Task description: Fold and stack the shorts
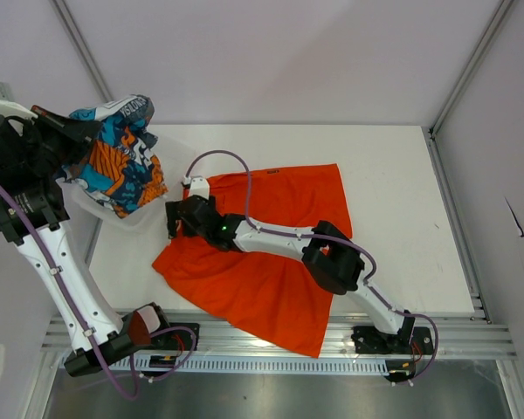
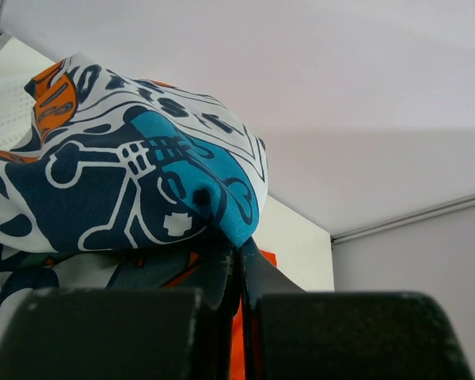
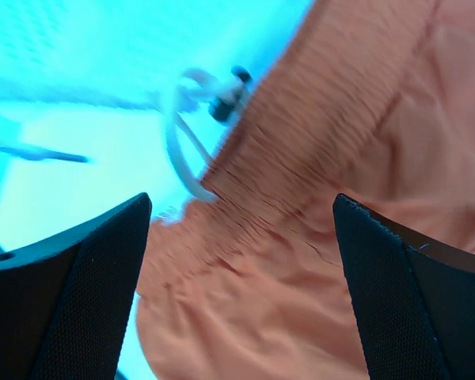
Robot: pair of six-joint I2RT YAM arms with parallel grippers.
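Observation:
Red shorts (image 1: 288,201) lie spread over the white table, with the waistband (image 3: 317,119) under my right gripper (image 1: 179,214), which is open just above their left edge (image 3: 241,261). At the upper left, my left gripper is shut on patterned blue, orange and white shorts (image 1: 122,157), lifted over the white bin and bunched, with the pinched cloth at its fingertips in the left wrist view.
A white plastic bin (image 1: 112,216) stands at the table's left, partly hidden by the patterned cloth. The right part of the white table (image 1: 406,218) is clear. Walls enclose the back and sides.

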